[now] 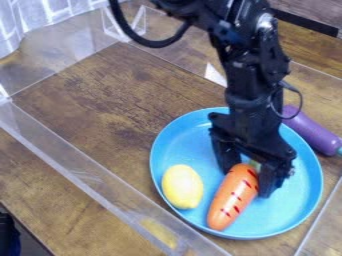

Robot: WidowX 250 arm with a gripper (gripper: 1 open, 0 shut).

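Observation:
My black gripper (249,165) stands open over the blue plate (190,141), its fingers low around the upper end of an orange toy carrot (233,200) with red marks. Whether they touch it cannot be told. A yellow oval toy (182,187), like a lemon or potato, lies on the plate's left side. A purple eggplant-like toy (311,131) lies outside the plate at the right, partly behind the arm.
The wooden counter (94,100) is clear to the left. Transparent plastic walls (80,176) run along the lower left and upper left.

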